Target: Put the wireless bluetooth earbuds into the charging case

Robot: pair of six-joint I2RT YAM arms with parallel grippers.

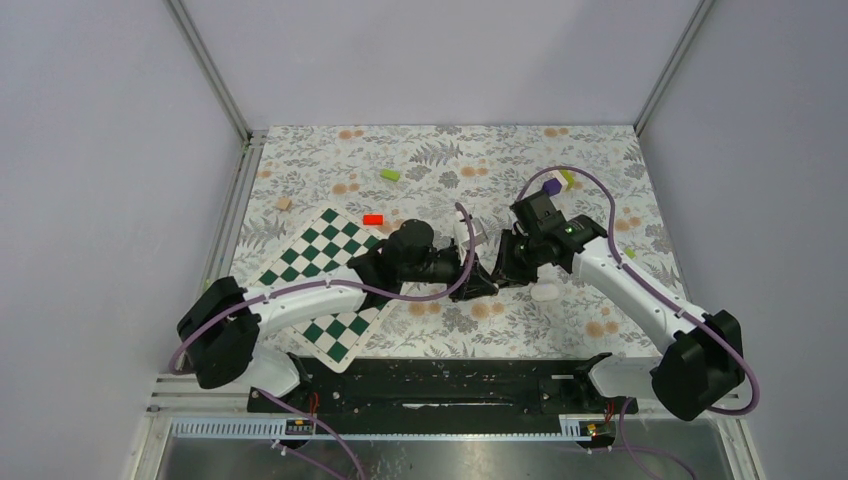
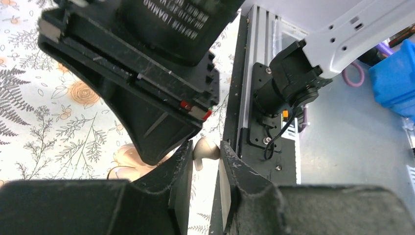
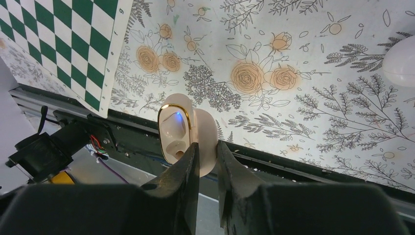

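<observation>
An open white-and-gold charging case (image 3: 178, 129), with a blue light and hollow earbud wells, is held in my right gripper in the right wrist view. My left gripper is shut on a small white earbud (image 2: 205, 149), seen in the left wrist view with its short stem downward. From above, both grippers meet at the middle front of the table, the left one (image 1: 480, 282) just left of the right one, which hides much of what they hold.
A checkered board (image 1: 330, 240) lies to the left. Small blocks (image 1: 372, 219) and a purple piece (image 1: 551, 186) lie farther back. A white oval object (image 3: 399, 61) lies on the patterned table near the right arm.
</observation>
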